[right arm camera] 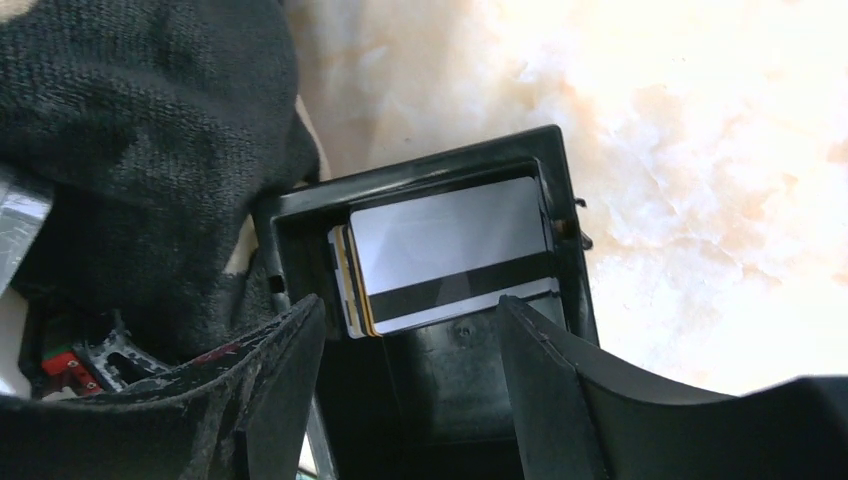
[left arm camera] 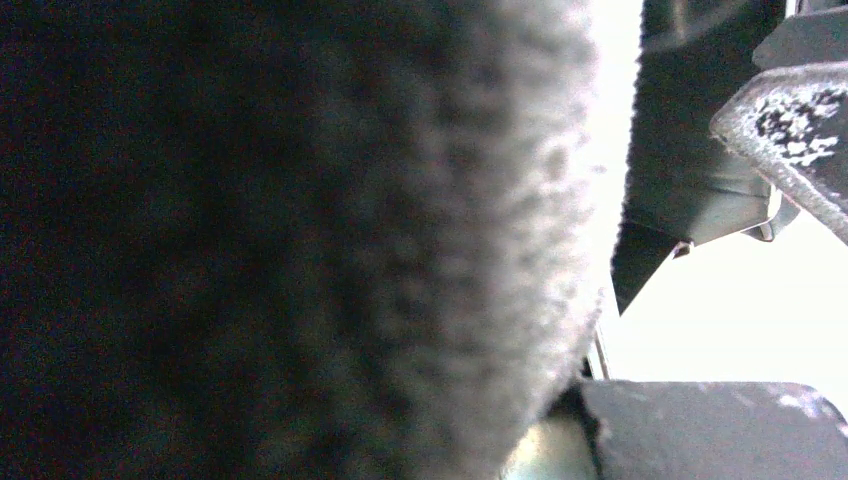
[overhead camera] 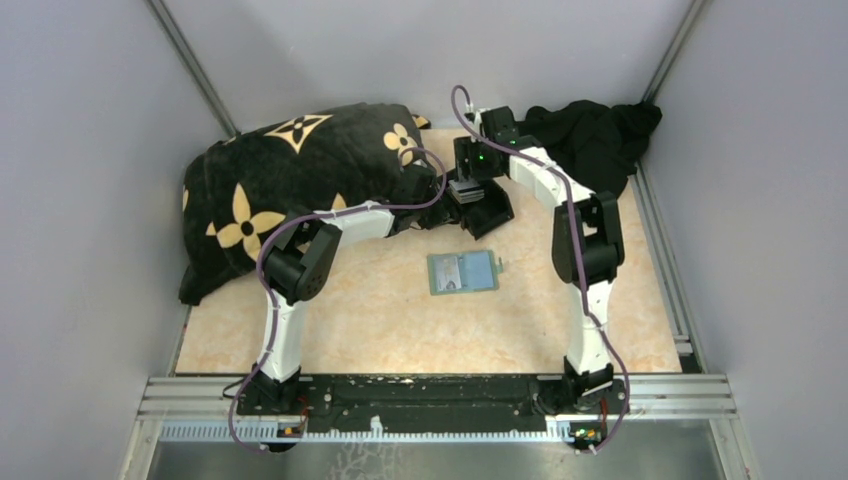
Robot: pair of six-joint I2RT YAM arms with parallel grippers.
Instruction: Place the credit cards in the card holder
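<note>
The stack of cards (right arm camera: 455, 240), topped by a white card with a dark stripe, lies at one end of a black tray (right arm camera: 415, 172). My right gripper is open over the tray, fingers apart and the cards visible beyond them. From above, the same gripper (overhead camera: 468, 158) is at the tray's back edge, next to the cards (overhead camera: 467, 191). The card holder (overhead camera: 463, 272) lies open on the table in front of the tray. My left gripper (overhead camera: 436, 212) is by the tray's left side; only one of its fingers (left arm camera: 785, 140) shows in the left wrist view, the other blocked by dark cloth.
A large black patterned cushion (overhead camera: 290, 180) fills the back left, close against the left arm. Dark cloth (overhead camera: 600, 140) lies at the back right. The table front (overhead camera: 430, 345) is bare around the card holder.
</note>
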